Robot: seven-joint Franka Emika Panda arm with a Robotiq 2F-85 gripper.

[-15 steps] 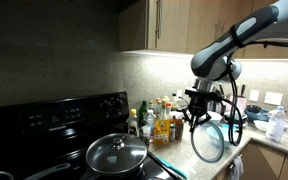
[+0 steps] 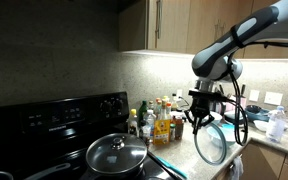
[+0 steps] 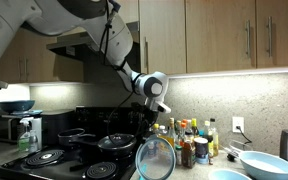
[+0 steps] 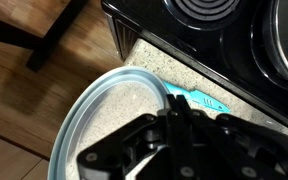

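Observation:
A round, see-through lid (image 4: pixel 109 118) with a pale bluish rim hangs from my gripper, whose fingers are shut on its edge. In the first exterior view the lid (image 2: pixel 209 143) is tilted nearly upright below the gripper (image 2: pixel 198 122), by the counter's front edge. The second exterior view has the lid (image 3: pixel 155 160) in front of the counter, right of the stove. The fingertips' exact hold on the rim is partly hidden by the dark gripper body.
A covered pan (image 2: pixel 116 155) sits on the black stove (image 2: pixel 59 140). A turquoise utensil (image 4: pixel 197 97) lies on the speckled counter between stove and lid. Several bottles (image 2: pixel 162 122) stand at the back. Blue bowls (image 3: pixel 266 165) are at the right; open floor (image 4: pixel 44 85) shows below.

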